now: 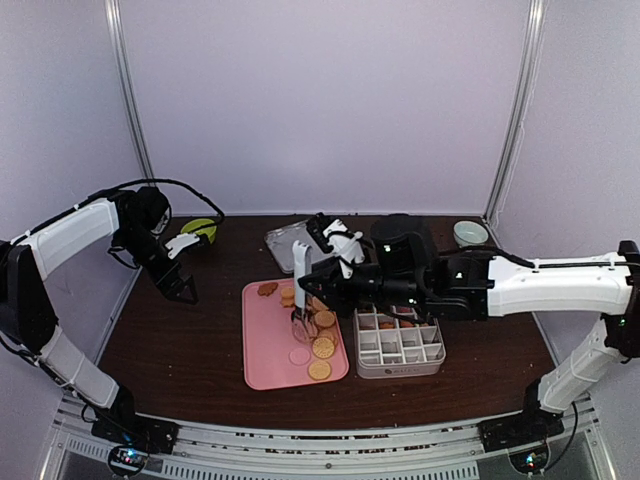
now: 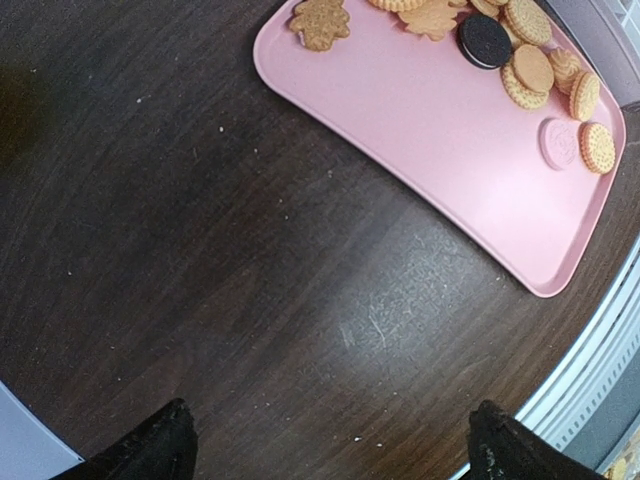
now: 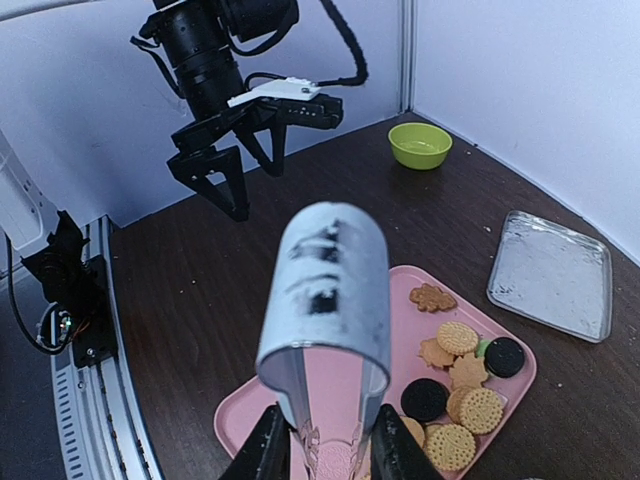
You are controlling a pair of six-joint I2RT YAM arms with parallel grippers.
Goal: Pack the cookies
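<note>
My right gripper (image 1: pixel 318 286) is shut on white-handled tongs (image 1: pixel 302 268), which hang nearly upright over the pink tray (image 1: pixel 268 350). The tongs' clear lower ends hang above the cookies and grip none. Round golden cookies (image 1: pixel 323 347), dark sandwich cookies (image 3: pixel 424 399) and a brown flower-shaped cookie (image 2: pixel 320 24) lie on the tray, mostly along its right side, with a pink round cookie (image 2: pixel 559 144) near them. Right of the tray stands the white divided box (image 1: pixel 400 368), its back compartments partly covered by my right arm. Off to the left, my left gripper is open and empty.
A clear lid (image 3: pixel 552 275) lies flat behind the tray, partly behind the tongs in the top view. The green bowl (image 3: pixel 420 146) sits at the back left, a pale bowl (image 1: pixel 470 233) at the back right. Bare table (image 1: pixel 190 350) stretches left of the tray.
</note>
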